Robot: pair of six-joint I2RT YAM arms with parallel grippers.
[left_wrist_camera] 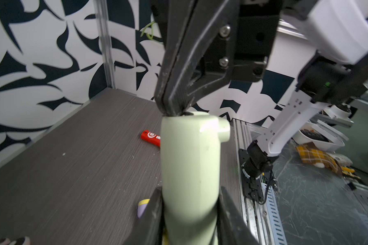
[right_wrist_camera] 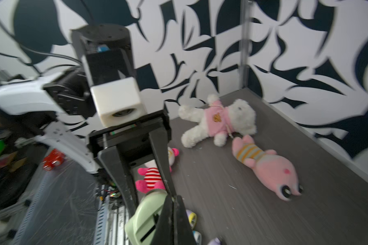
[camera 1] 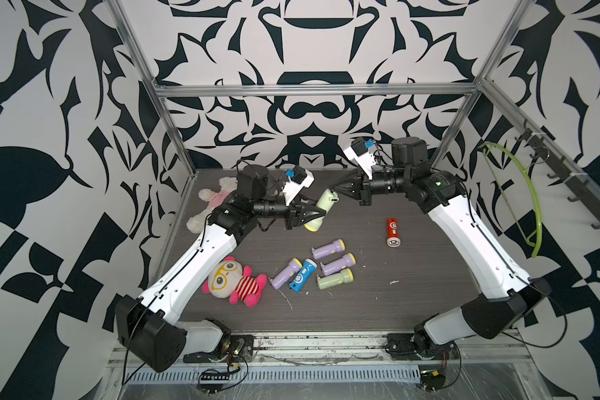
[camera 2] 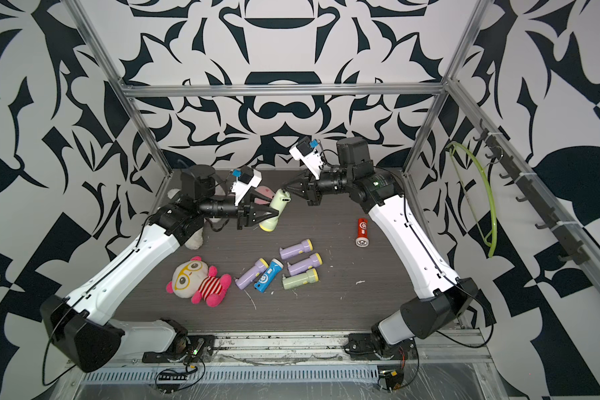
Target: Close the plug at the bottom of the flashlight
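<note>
A pale green flashlight [camera 1: 326,200] with a yellow rim is held tilted above the table, with my left gripper [camera 1: 310,217] shut around its body. In the left wrist view the flashlight [left_wrist_camera: 192,163] stands upright between the fingers, a small round knob on its side. My right gripper [camera 2: 288,188] is shut at the flashlight's upper end. Its fingertips touch or nearly touch that end in the left wrist view, with nothing visible between them. The flashlight's end [right_wrist_camera: 146,218], with a dark slot in it, lies just left of the right fingertips in the right wrist view. Whether the plug at the flashlight's end sits flush cannot be told.
Several flashlights lie on the table in front: purple [camera 1: 328,249], blue [camera 1: 303,275] and another pale green [camera 1: 335,278]. A red flashlight [camera 1: 393,232] lies to the right. Plush toys [camera 1: 236,282] are at the left. The table's right side is mostly clear.
</note>
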